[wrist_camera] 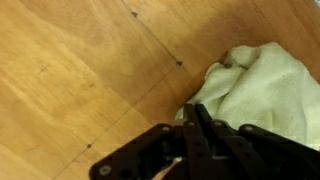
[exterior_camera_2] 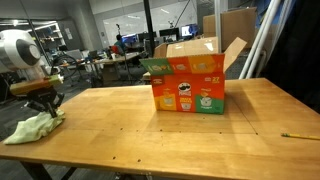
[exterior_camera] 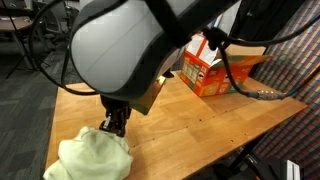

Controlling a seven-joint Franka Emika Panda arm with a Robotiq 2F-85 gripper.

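Observation:
A pale cream cloth [exterior_camera: 90, 156] lies crumpled at the near left end of the wooden table. My gripper [exterior_camera: 115, 126] points down at its upper edge, the fingers shut. In the wrist view, a fold of the cloth [wrist_camera: 268, 95] runs to the fingertips of the gripper and appears pinched there; the exact hold is hidden behind the black fingers. From the second exterior view, the cloth [exterior_camera_2: 36, 127] rests along the table's left edge, with the gripper [exterior_camera_2: 56, 102] low over its right end.
An open red and green cardboard box [exterior_camera_2: 190, 82] stands toward the back of the table [exterior_camera_2: 120, 130]. A thin yellow pencil-like stick [exterior_camera_2: 302, 136] lies at the far right. Bare wood stretches between cloth and box.

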